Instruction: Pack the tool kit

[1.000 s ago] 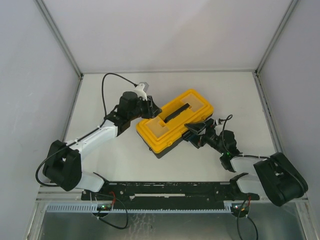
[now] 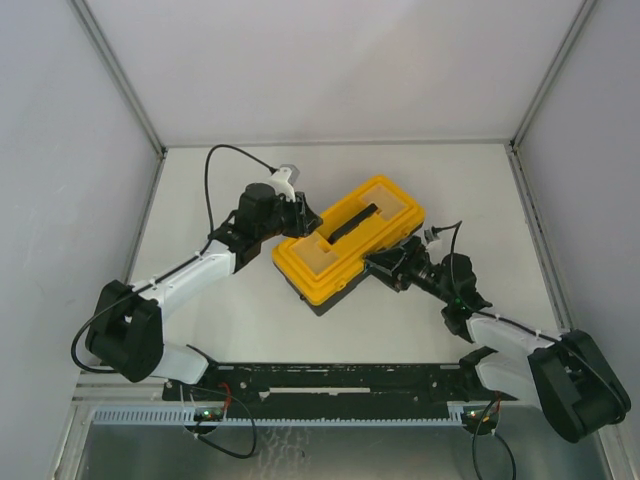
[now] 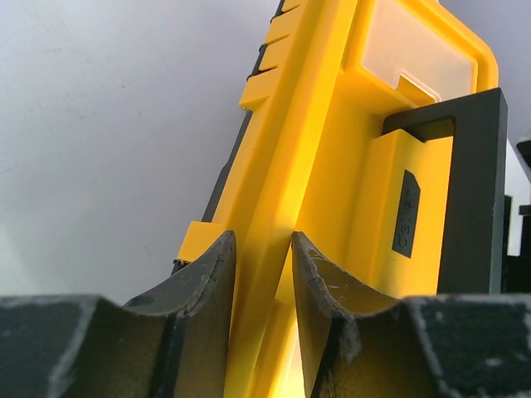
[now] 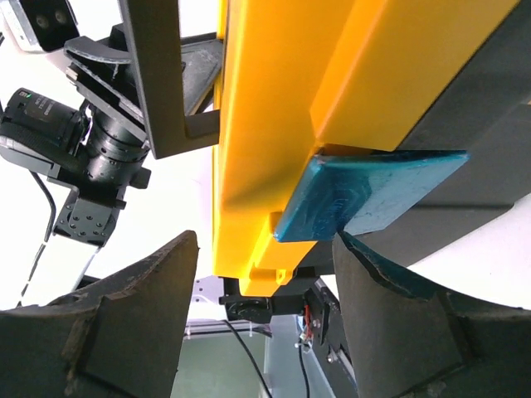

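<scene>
The yellow tool box stands on the white table with its lid down over a dark base. Its black handle stands up from the recess in the lid. My left gripper is part open at the far-left edge, and the lid's yellow rim runs between its fingertips. On the near side, my right gripper is part open in front of the blue latch. One right fingertip is close to the latch's lower edge; whether they touch I cannot tell. The latch sticks outward from the box.
Bare white table surrounds the box on the left, back and right. Dark rails run along the front edge. Cables loop from both arms. No loose tools show on the table.
The right arm has shifted slightly, its gripper tilting and rising a little beside the box's near side. The box has moved very slightly at its right end. The left arm looks still.
</scene>
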